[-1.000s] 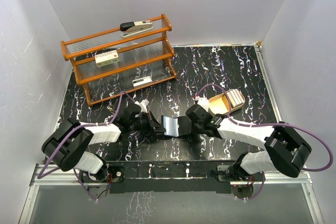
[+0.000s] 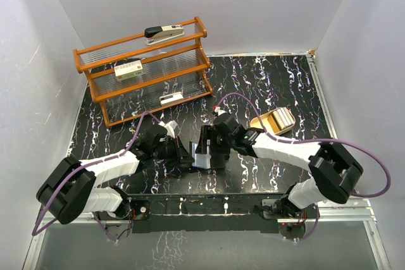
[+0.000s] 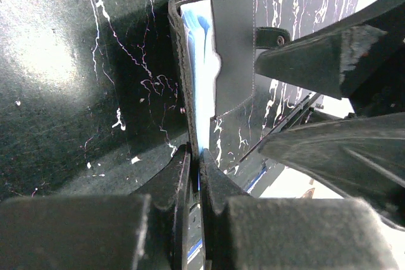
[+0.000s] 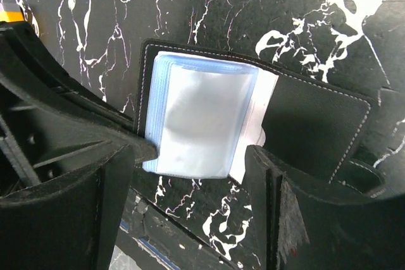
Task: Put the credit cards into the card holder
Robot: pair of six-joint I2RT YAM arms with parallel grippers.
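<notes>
The black card holder (image 4: 316, 118) lies spread open on the table, its clear bluish sleeves (image 4: 202, 118) facing up. One edge of it, cover and sleeves together, is pinched by my left gripper, which is shut on it. Over the holder my right gripper stands open, nothing between its fingers; in the left wrist view its dark fingers (image 3: 304, 61) reach in from the right. In the top view both grippers meet near the table's front middle. Pale cards (image 2: 283, 118) stand in a yellow-orange box at the right.
A wooden shelf rack (image 2: 149, 61) holds a stapler (image 2: 164, 33), a small box (image 2: 128, 69) and a white item (image 2: 171, 98) at the back left. Bare marbled table (image 2: 240, 77) lies between the rack and the card box.
My right gripper has moved left from the holder's right side to over its sleeves, now with its fingers apart. The left arm has shifted slightly left, still gripping the holder.
</notes>
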